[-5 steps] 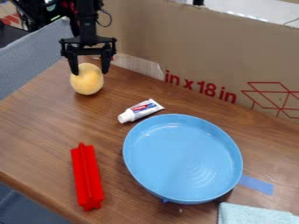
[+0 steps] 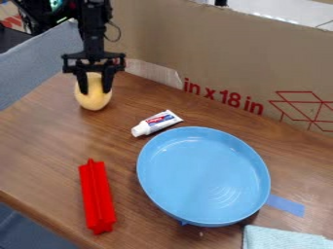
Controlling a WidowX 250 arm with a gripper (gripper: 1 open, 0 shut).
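The black gripper (image 2: 93, 78) points down over a pale yellow round object (image 2: 92, 97) at the upper left of the wooden table. Its fingers come down around the object's top, partly covering it; whether they press on it is hard to tell. A blue plate (image 2: 203, 177) lies at centre right, with a white toothpaste tube (image 2: 156, 123) just behind it. A long red object (image 2: 96, 195) lies near the front left.
A cardboard wall (image 2: 240, 53) runs along the back. A grey panel (image 2: 33, 68) borders the left side. A light blue cloth (image 2: 286, 240) lies at the front right corner. The left middle of the table is clear.
The gripper has moved down over the yellow object, and its fingers look closer together around it. The other objects have not moved.
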